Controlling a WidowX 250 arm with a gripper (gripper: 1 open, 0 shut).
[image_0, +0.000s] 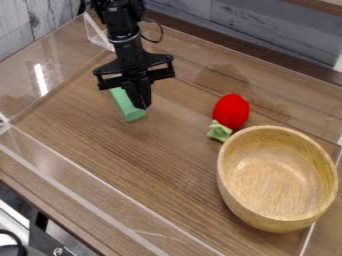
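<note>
My black gripper (140, 82) hangs from the top left over a long green block (127, 105), which lies on the wooden table and is partly covered by the gripper. The fingertips sit low at the block's right side; whether they touch it, or how far apart they are, is unclear.
A red object (230, 111) lies on the right, with a small green piece (219, 130) just below it. A large wooden bowl (274, 210) fills the lower right. The middle and lower left of the table are clear.
</note>
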